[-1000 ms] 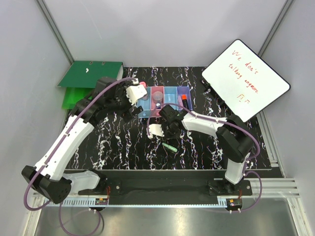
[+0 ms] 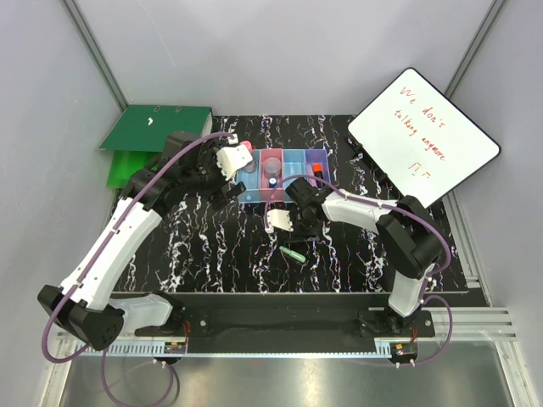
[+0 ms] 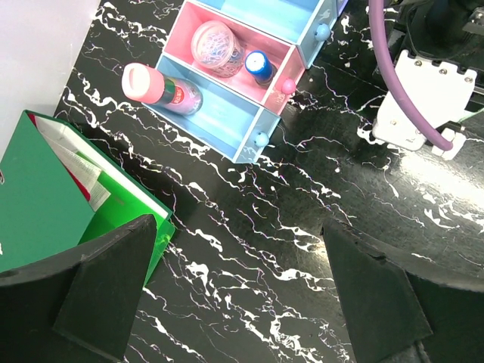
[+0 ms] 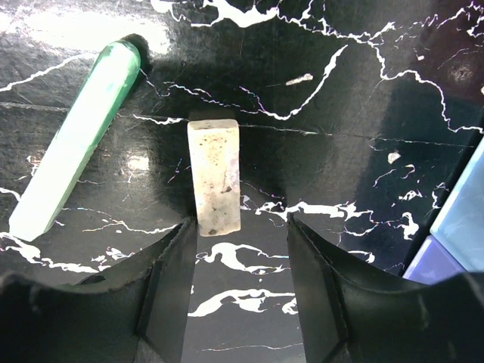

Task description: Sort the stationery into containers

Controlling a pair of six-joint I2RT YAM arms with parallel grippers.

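A worn white eraser (image 4: 215,178) lies on the dark marbled table in the right wrist view. My right gripper is open, its fingertips on either side of the eraser's near end, the left one close to it. Left of it rests a green translucent stick-like item (image 4: 76,144), also seen on the table's front part in the top view. The compartment box (image 2: 252,196) at the back holds a glue bottle (image 3: 162,89), a jar of clips (image 3: 218,49) and a blue-capped item (image 3: 259,66). My left gripper stands open and empty over bare table.
A green folder box (image 2: 157,127) stands at the back left. At the back right leans a whiteboard (image 2: 424,136) with red writing. One box compartment holds a red-and-black item (image 2: 318,172). Front left table is clear.
My right gripper has shifted slightly to the right in the top view. The left arm and the green item have stayed put.
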